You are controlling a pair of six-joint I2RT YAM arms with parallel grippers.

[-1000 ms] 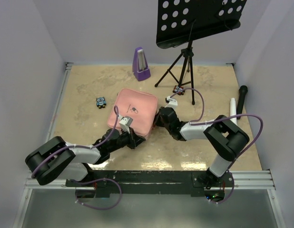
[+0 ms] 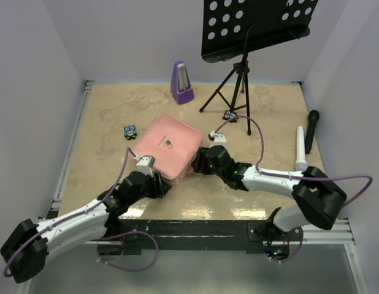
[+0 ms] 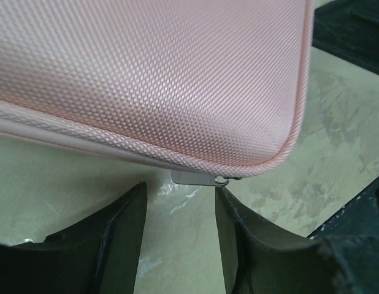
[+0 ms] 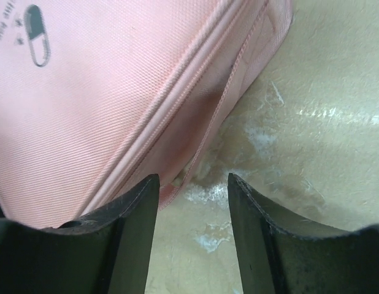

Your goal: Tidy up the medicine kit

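The pink medicine kit [image 2: 177, 138] rests on the table with its lid down, turned at an angle. At its near corner is my left gripper [image 2: 163, 187], part open. A zipper pull tab [image 3: 192, 178] sticks out under the lid's rim in the left wrist view, just beyond the fingertips, with nothing between them. On the kit's right side, my right gripper stands open by the carry strap. The kit's fabric carry strap hangs near its left finger [image 4: 143, 208]; the rest of the gap between the fingers shows only table. What lies inside the kit is hidden.
A purple metronome [image 2: 182, 84] stands at the back, beside a black music stand [image 2: 241, 67] with tripod legs. A small blue figure [image 2: 130, 132] lies left of the kit. White tube [image 2: 300, 149] and black microphone [image 2: 311, 131] lie far right. The front table is mostly clear.
The kit has turned and shifted left. My left gripper has moved left and toward the front edge along with its corner. The right gripper moved slightly left.
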